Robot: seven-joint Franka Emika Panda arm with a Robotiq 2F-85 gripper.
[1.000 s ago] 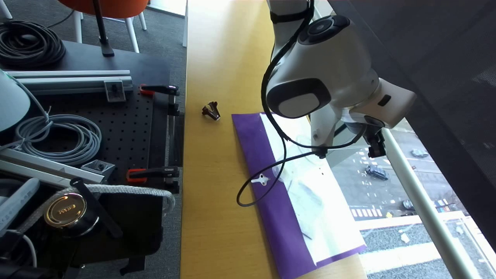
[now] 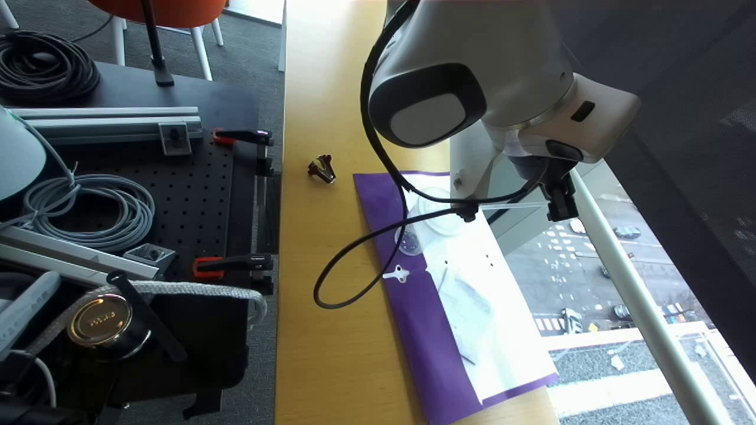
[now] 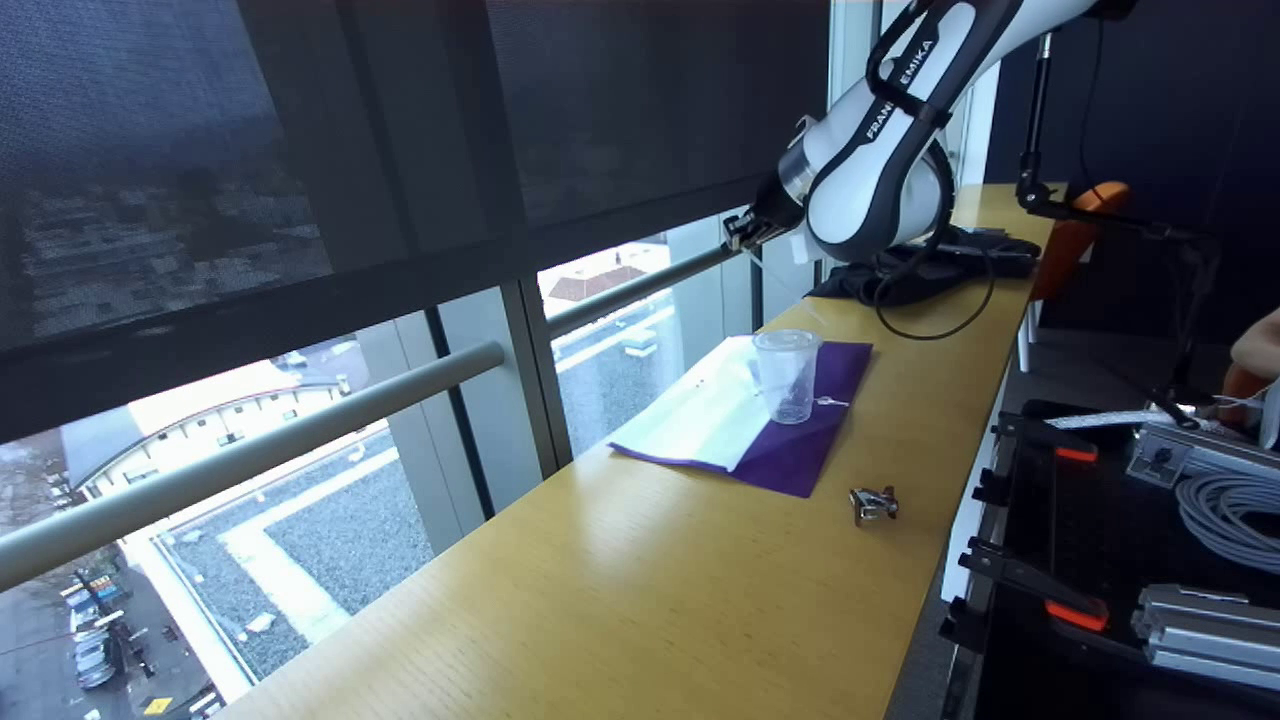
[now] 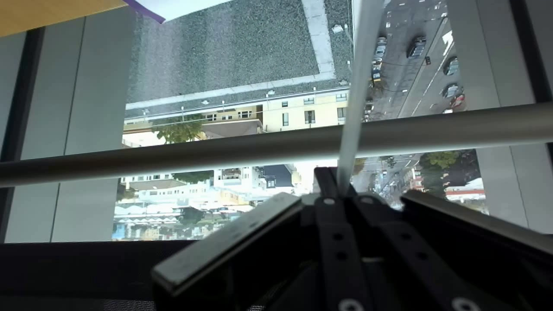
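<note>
My gripper is shut on a thin translucent stick [image 4: 355, 77], which reaches far out from the fingertips in the wrist view. In exterior view 2 the gripper [image 3: 744, 230] is high by the window rail, and the stick [image 3: 777, 277] slants down from it toward the table. A clear plastic cup [image 3: 786, 378] stands upright below, apart from the gripper. Exterior view 1 shows the gripper [image 2: 560, 202] at the window side, with the cup [image 2: 409, 241] partly behind the arm and its cable.
Under the cup lies a purple and white sheet [image 3: 812, 450] with a small white key-like piece [image 2: 397, 274]. A staple remover [image 2: 322, 169] sits on bare table. The window rail [image 4: 233, 147] runs close to the gripper. Clear tabletop [image 3: 576, 588] extends toward exterior view 2's camera.
In exterior view 1 my arm and gripper have shifted left and slightly up, away from the rail. The hanging cable loop moved left too, and the cup shows more clearly.
</note>
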